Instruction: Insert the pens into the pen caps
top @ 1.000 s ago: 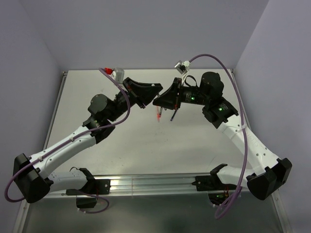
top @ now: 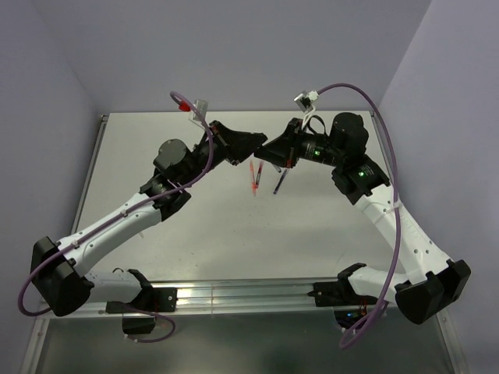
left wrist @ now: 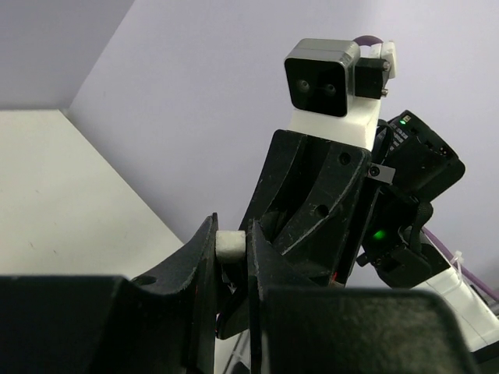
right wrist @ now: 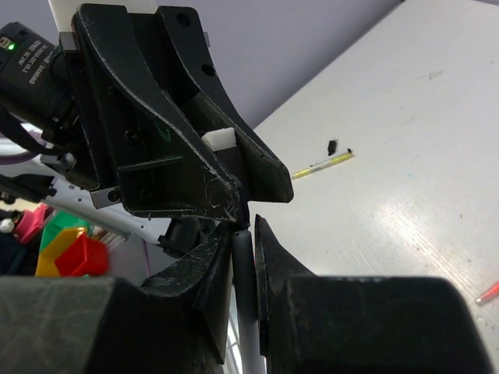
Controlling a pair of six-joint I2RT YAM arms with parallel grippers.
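Note:
My two grippers meet tip to tip over the table in the top view, the left (top: 254, 143) against the right (top: 269, 151). Shut in the left gripper is a black cap (right wrist: 231, 161) with a white end (left wrist: 231, 246). A grey pen (right wrist: 246, 312) runs up from between the right gripper's fingers (right wrist: 269, 300) to the underside of the left gripper's fingertips, in line with the cap. How deep the pen sits in the cap is hidden by those fingertips. Whether the right fingers press on the pen is hard to tell.
A red pen (top: 253, 178), a dark red one (top: 260, 173) and a dark blue one (top: 281, 181) lie below the grippers. A yellow pen (right wrist: 323, 164) lies near a small black piece (right wrist: 332, 146). The front of the table is clear.
Over the last second both grippers have shifted slightly to the right, still tip to tip. The left arm's body has most recently tilted to the right, while the right arm has shifted to the back and right.

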